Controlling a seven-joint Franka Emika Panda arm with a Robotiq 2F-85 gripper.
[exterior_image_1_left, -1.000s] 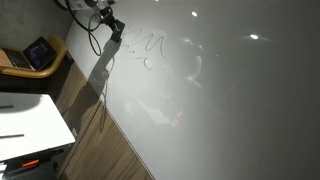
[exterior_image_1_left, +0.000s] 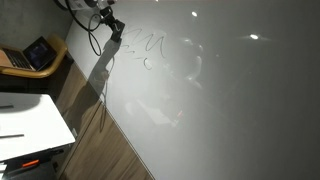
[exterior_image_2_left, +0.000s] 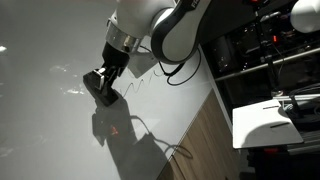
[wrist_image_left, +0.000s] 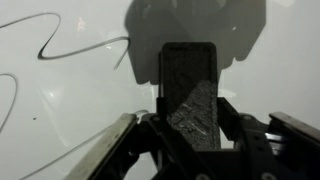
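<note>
A dark, block-shaped eraser (wrist_image_left: 190, 90) is held at the whiteboard, with my gripper shut on it. In the second exterior view the eraser (exterior_image_2_left: 101, 88) is at the end of the arm, close against or touching the whiteboard (exterior_image_2_left: 50, 70); the exact contact cannot be made out. Black wavy marker lines (wrist_image_left: 85, 48) run across the board to the left of the eraser in the wrist view. From the first exterior view, the gripper (exterior_image_1_left: 114, 30) is at the board's upper left, with the scribble (exterior_image_1_left: 150, 42) just to its right.
A white table (exterior_image_1_left: 30, 125) stands at lower left, near a chair (exterior_image_1_left: 35, 70) with a laptop (exterior_image_1_left: 38, 52). Wood panelling (exterior_image_1_left: 105, 140) borders the board. A cable (exterior_image_2_left: 178, 75) loops by the arm. Much of the board is bare.
</note>
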